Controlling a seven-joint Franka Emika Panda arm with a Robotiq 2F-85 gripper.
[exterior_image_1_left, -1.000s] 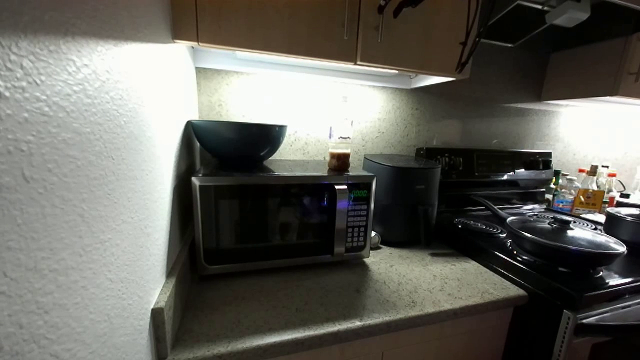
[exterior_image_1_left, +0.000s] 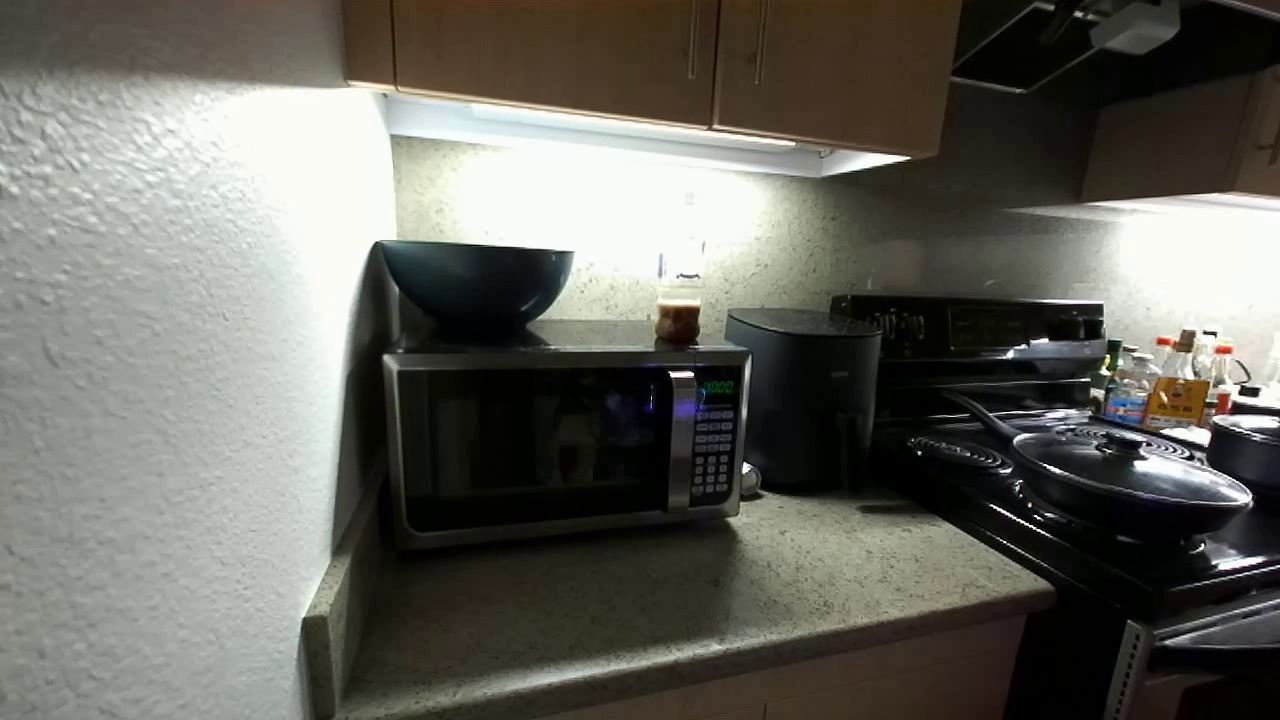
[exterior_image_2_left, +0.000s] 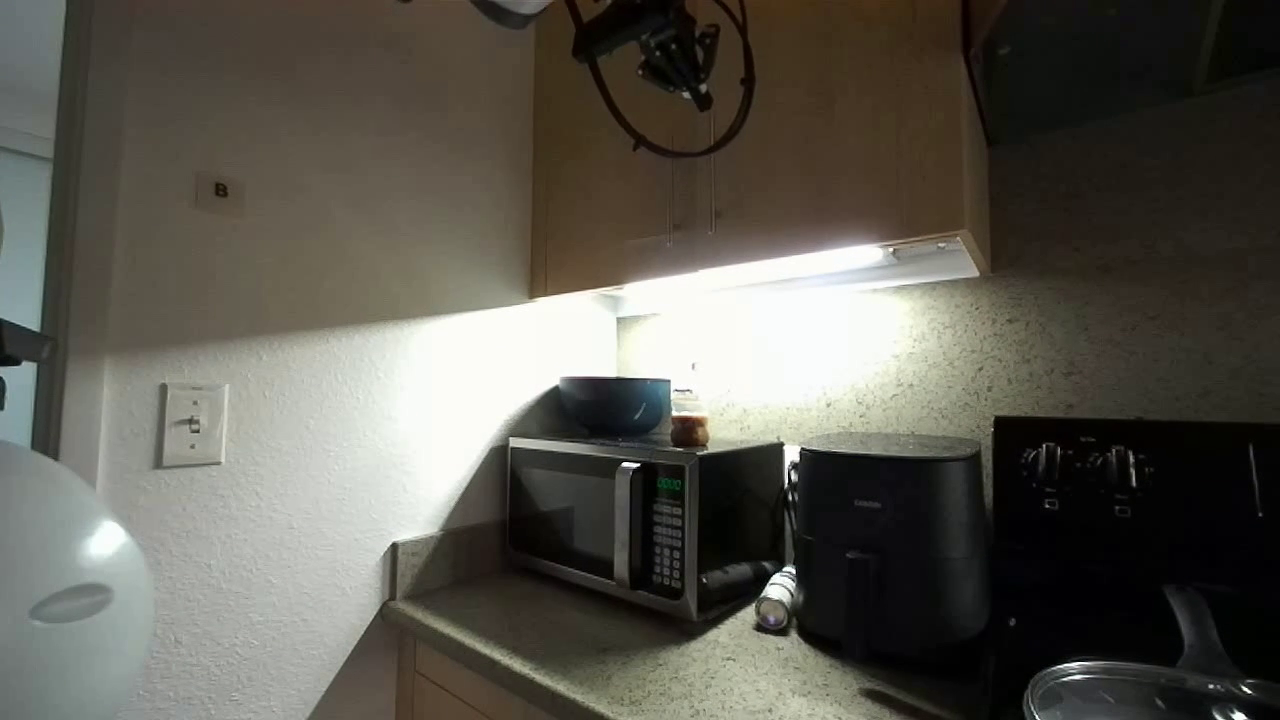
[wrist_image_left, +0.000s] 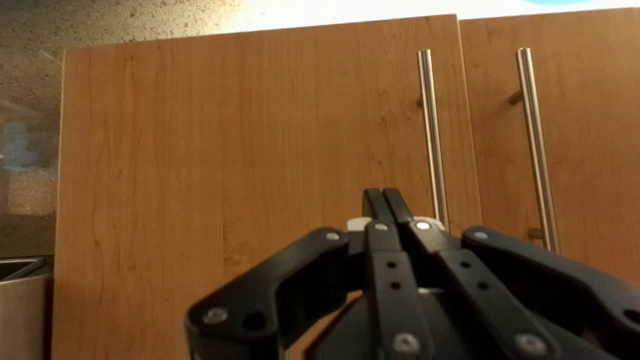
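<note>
Pointing at the closed wooden cabinet doors (wrist_image_left: 240, 150), my black gripper is shut in the wrist view, and nothing shows between its fingers. One steel bar handle (wrist_image_left: 433, 138) runs just beyond and to the right of the fingertips; its lower end is hidden behind the gripper. A second bar handle (wrist_image_left: 537, 144) is farther right, on the neighbouring door. Exterior view 2 has the gripper (exterior_image_2_left: 690, 78) high up before the upper cabinet (exterior_image_2_left: 828, 144), with a cable looping around it. Whether the fingers touch anything there is unclear. Exterior view 1 includes just the gripper's tip, at the top right before the range hood.
Below the cabinet, a microwave (exterior_image_1_left: 540, 444) carries a dark bowl (exterior_image_1_left: 480, 282) and a jar (exterior_image_1_left: 678, 318). Beside it are an air fryer (exterior_image_1_left: 804, 402) and a flashlight (exterior_image_2_left: 777, 598). A covered pan (exterior_image_1_left: 1128, 480) sits on the stove. The front counter (exterior_image_1_left: 672, 588) is clear.
A second ago the gripper and its cable showed at the top of exterior view 1, near the right door's handle. The cabinet doors look unchanged.
</note>
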